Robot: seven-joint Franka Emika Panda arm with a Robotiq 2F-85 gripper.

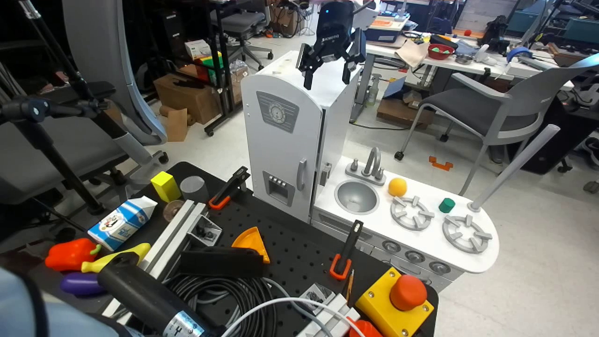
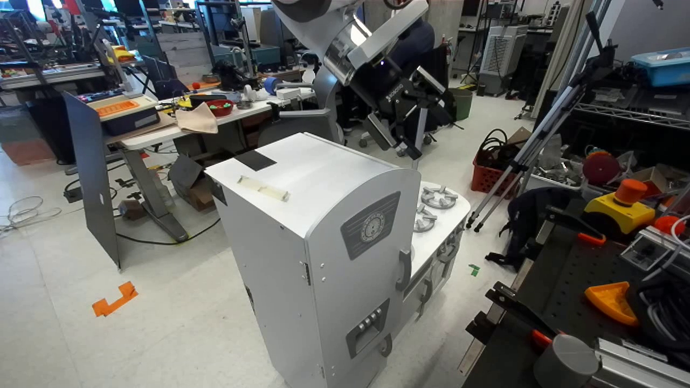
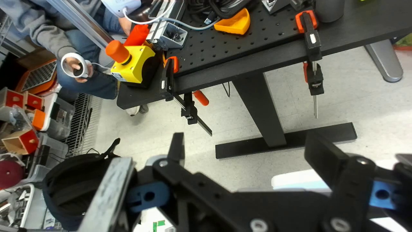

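My gripper (image 1: 327, 80) hangs above the white toy fridge (image 1: 281, 146) in exterior view 1, its fingers spread wide and nothing between them. In the wrist view, a broad gap separates the two fingers (image 3: 177, 149), with floor behind it. The fridge door has a thin dark line along its edge; whether it is fully closed I cannot tell. On the toy kitchen counter (image 1: 376, 216), an orange ball-like fruit (image 1: 397, 187) sits between the sink (image 1: 357, 197) and the near burner. A small green cylinder (image 1: 447, 205) rests between the two burners.
A black perforated table (image 1: 292, 247) stands in front of the kitchen. It carries a milk carton (image 1: 122, 223), a red pepper (image 1: 72, 254), a yellow banana (image 1: 115, 257), clamps, cables and a yellow box with a red button (image 1: 396, 303). A tall grey post (image 1: 514, 168) rises from the counter's end.
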